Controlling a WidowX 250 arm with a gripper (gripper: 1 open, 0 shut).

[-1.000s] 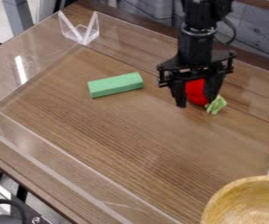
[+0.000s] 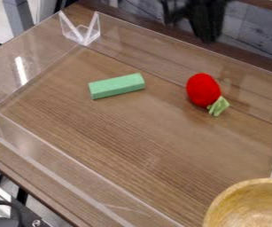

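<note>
A red object with a pale green leafy end lies on the wooden table, right of centre. A green block lies to its left. At the top of the view is a dark, blurred shape, likely my arm, above and behind the red object and apart from it. Its fingers cannot be made out.
A clear plastic holder stands at the back left. A yellow bowl sits at the front right corner. Clear edging runs along the left. The middle and front of the table are otherwise free.
My gripper, earlier low over the red object, has risen away toward the top edge and out of clear view. The red object is now uncovered on the table.
</note>
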